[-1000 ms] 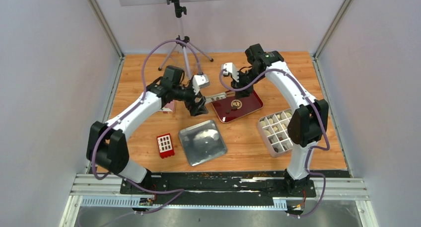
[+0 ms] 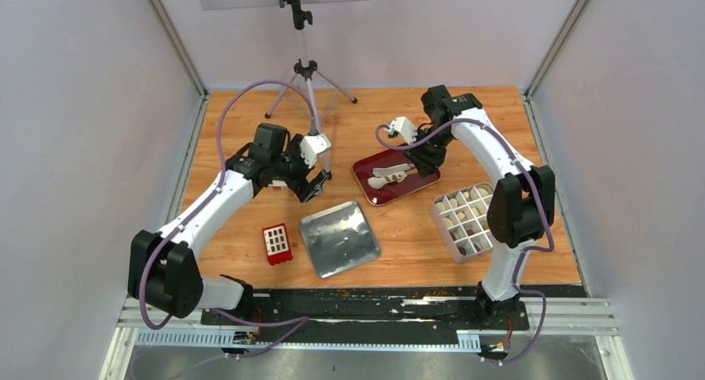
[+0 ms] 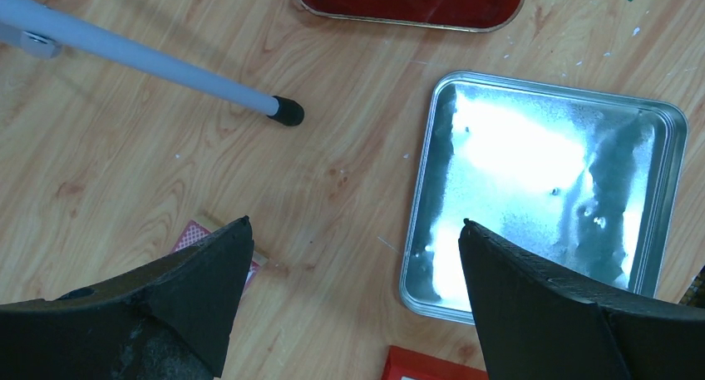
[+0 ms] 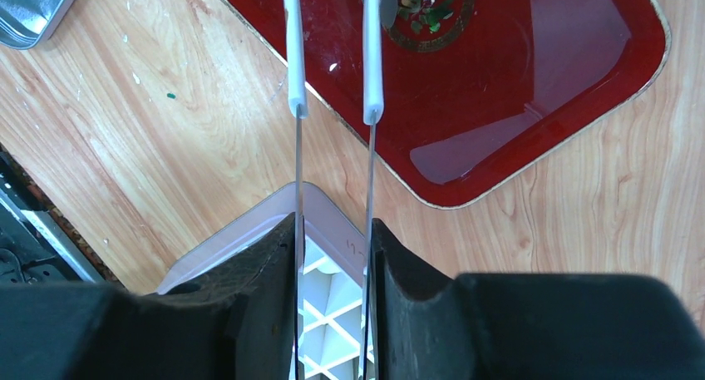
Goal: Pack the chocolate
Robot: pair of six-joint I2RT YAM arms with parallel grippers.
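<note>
My right gripper is shut on a pair of tongs [image 4: 372, 72] with pale tips and thin metal arms, held over the dark red tray [image 4: 540, 81]. A compartment box [image 2: 444, 235] with pale round pieces in some cells stands to the right, presumably below in the right wrist view as the white grid. My left gripper hangs open and empty left of the red tray, above bare wood. A red box [image 2: 276, 254] with a white grid and a silver tray [image 2: 340, 239] lie at the front.
A tripod leg [image 3: 166, 64] stands on the wood at the back left, close to my left gripper. A small pink item [image 3: 191, 236] lies partly hidden below that gripper. Bare wood surrounds the trays.
My left gripper has drawn back leftward, away from the red tray. My right gripper with the tongs has moved right over the red tray.
</note>
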